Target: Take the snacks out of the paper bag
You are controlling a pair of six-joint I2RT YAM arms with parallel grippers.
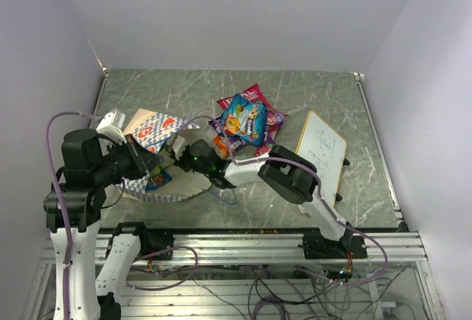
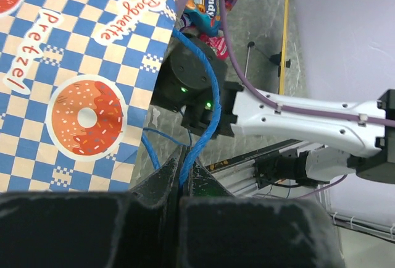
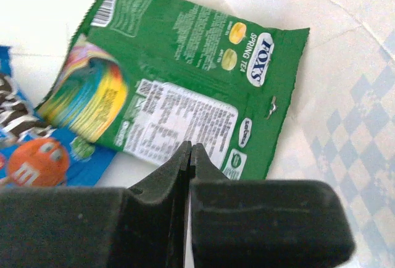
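Observation:
The paper bag (image 1: 153, 130) lies on its side at the left of the table, blue-checked with pretzel and doughnut prints. Its blue rope handle (image 2: 214, 107) is caught in my left gripper, which is shut on it. Inside, on the white lining, lies a green Fox's snack packet (image 3: 185, 46) with a white label. My right gripper is in front of that packet, shut, with nothing between its fingers. A blue packet (image 3: 37, 157) lies beside the green one at the left of the right wrist view, partly cut off.
Beyond the right arm, a turquoise snack bag (image 1: 245, 119) rests on red and purple packets (image 1: 254, 93). A framed whiteboard (image 1: 322, 150) stands at the right. Back left and far right-hand parts of the table are bare.

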